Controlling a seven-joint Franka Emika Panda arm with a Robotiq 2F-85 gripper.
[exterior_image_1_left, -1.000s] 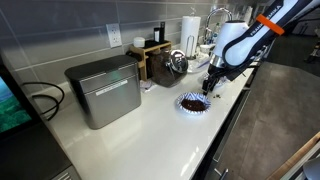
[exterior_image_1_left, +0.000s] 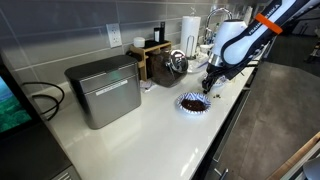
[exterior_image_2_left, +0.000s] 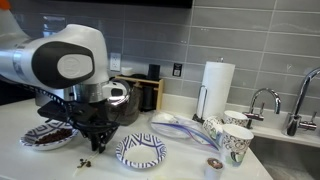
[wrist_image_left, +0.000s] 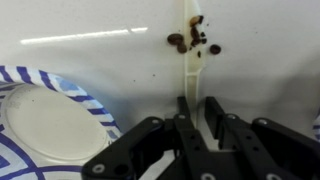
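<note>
A thin white utensil handle (wrist_image_left: 192, 68) lies on the counter in the wrist view, with dark and brown bits (wrist_image_left: 178, 39) beside and on it. My gripper is low over the handle's near end, its fingers part open and close on either side. In exterior view 2 the gripper (exterior_image_2_left: 99, 146) hangs between two blue-and-white plates. The left plate (exterior_image_2_left: 32, 143) holds a dark heap; the right plate (exterior_image_2_left: 140, 160) looks empty. Exterior view 1 shows the dark-filled plate (exterior_image_1_left: 184, 108) beside the gripper (exterior_image_1_left: 207, 90).
Patterned cups (exterior_image_2_left: 236, 142) stand right of the empty plate, with a paper towel roll (exterior_image_2_left: 215, 92) and plastic bag (exterior_image_2_left: 182, 125) behind. A grey bin-like appliance (exterior_image_1_left: 107, 91) stands by the wall. The counter's near left (exterior_image_1_left: 120, 150) is clear.
</note>
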